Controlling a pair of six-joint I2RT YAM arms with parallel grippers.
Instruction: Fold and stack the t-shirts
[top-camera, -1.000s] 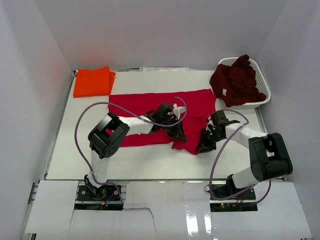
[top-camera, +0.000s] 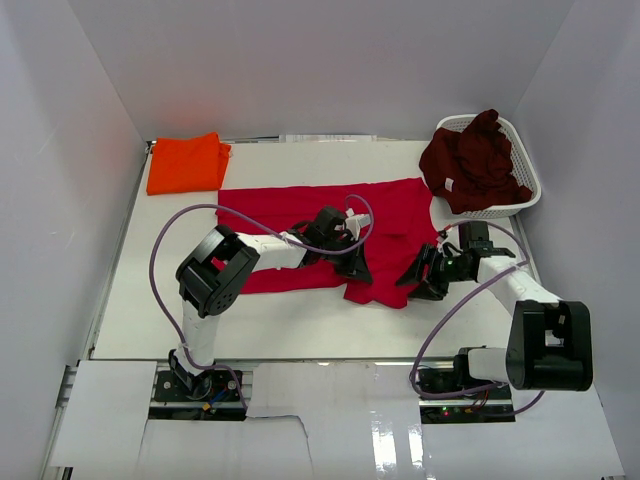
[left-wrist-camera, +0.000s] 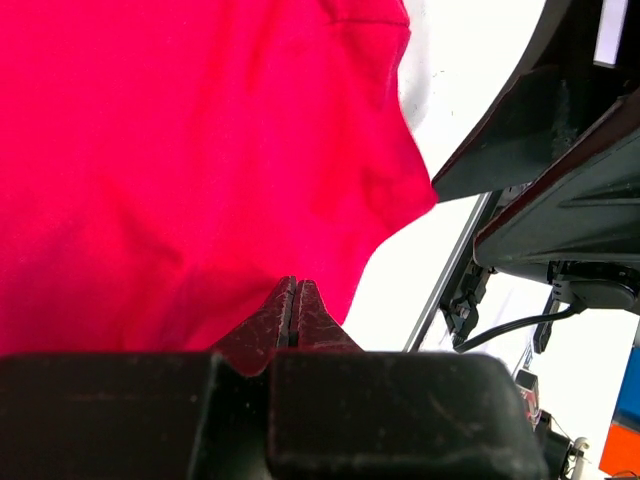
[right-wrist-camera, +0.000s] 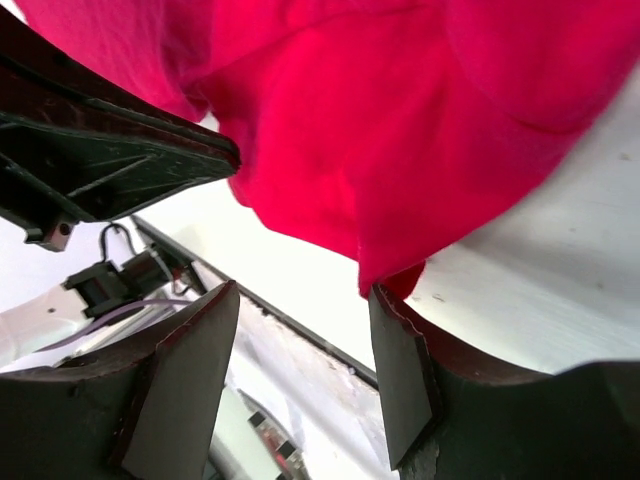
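Note:
A red t-shirt (top-camera: 300, 198) lies spread across the middle of the table, its near right part bunched towards the front. My left gripper is shut with its tips down against the red cloth; whether any fabric is pinched between them does not show. To its right, my right gripper stands open at the shirt's near right edge. One of its fingertips (right-wrist-camera: 385, 310) touches or almost touches a hanging corner of the cloth, while the gap between the fingers holds no fabric. In the right wrist view, a dark left gripper finger (right-wrist-camera: 150, 150) presses near the shirt.
An orange folded shirt (top-camera: 185, 165) lies at the back left. At the back right, a white basket (top-camera: 528, 175) holds dark red cloth (top-camera: 475, 165). The table's front strip (top-camera: 270, 330) is bare.
My right gripper has drawn back to the right and its fingers have spread apart. The left arm has stayed in place, and the shirt's front right corner sits slightly farther right.

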